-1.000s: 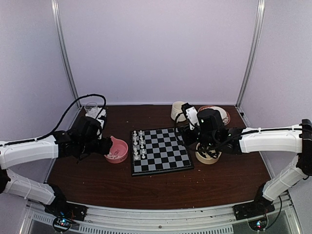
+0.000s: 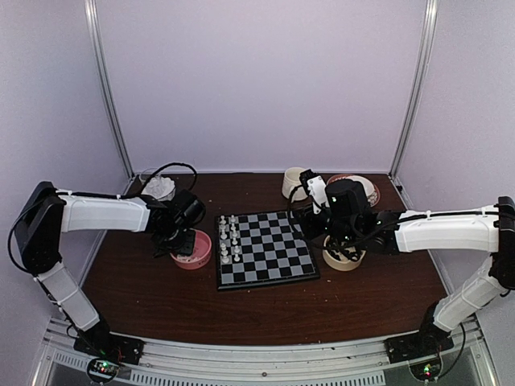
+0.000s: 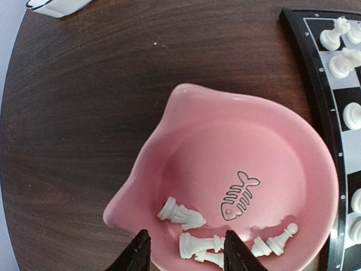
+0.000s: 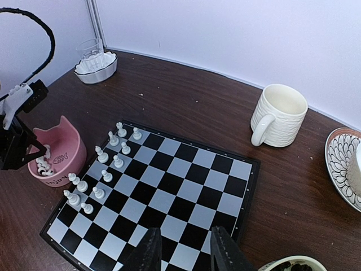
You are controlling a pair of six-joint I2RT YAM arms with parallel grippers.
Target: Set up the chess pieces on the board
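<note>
The chessboard (image 4: 172,197) carries several white pieces along its left side, such as a pawn (image 4: 98,192). Left of it is the pink bowl (image 3: 259,147), with several white pieces (image 3: 192,245) lying in it. My left gripper is over the bowl, fingers apart, with pieces visible below and between them and none seen held. My right gripper is over the board, its fingers apart with nothing between them. A cream bowl (image 4: 276,265) of dark pieces stands right of the board.
A white mug (image 4: 285,113) stands behind the board, beside a patterned plate (image 4: 338,169). A white dish (image 4: 93,75) with a glass is at the back left. The front of the table is clear.
My left arm has risen and moved right, bringing the gripper over the pink bowl. My right arm looks unchanged.
</note>
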